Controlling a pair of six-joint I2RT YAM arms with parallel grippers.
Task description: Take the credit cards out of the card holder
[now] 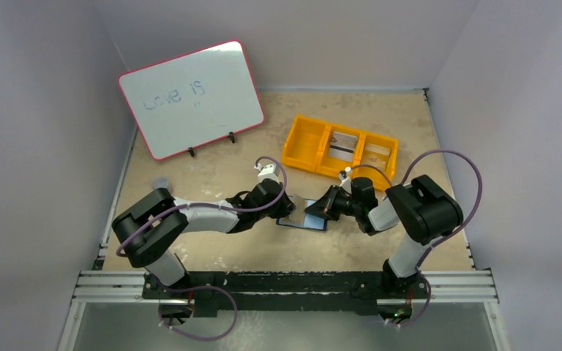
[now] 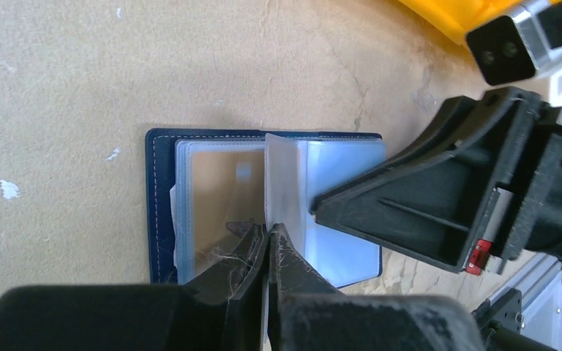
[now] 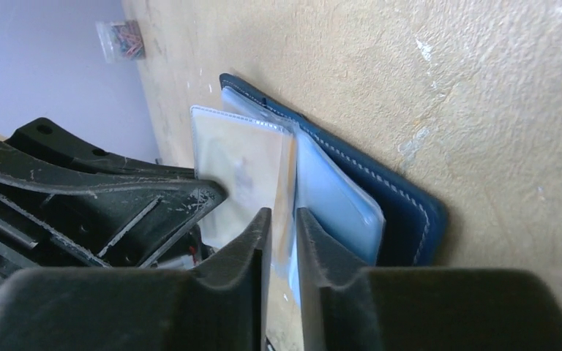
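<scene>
The card holder [image 2: 159, 183] lies open on the table, dark blue with clear sleeves [image 3: 340, 205], showing a tan panel and a white one. In the left wrist view my left gripper is shut at the upright sleeve edge near the middle; whether that thin edge is between its tips is unclear. My right gripper reaches over the holder's right part from the side, its tips at the sleeves, slightly apart in the right wrist view; nothing is clearly held.
An orange three-compartment tray [image 1: 305, 142] with cards in two sections sits behind. A whiteboard [image 1: 190, 99] stands at the back left, a small clear cup [image 1: 160, 183] at the left. Table space is free in front.
</scene>
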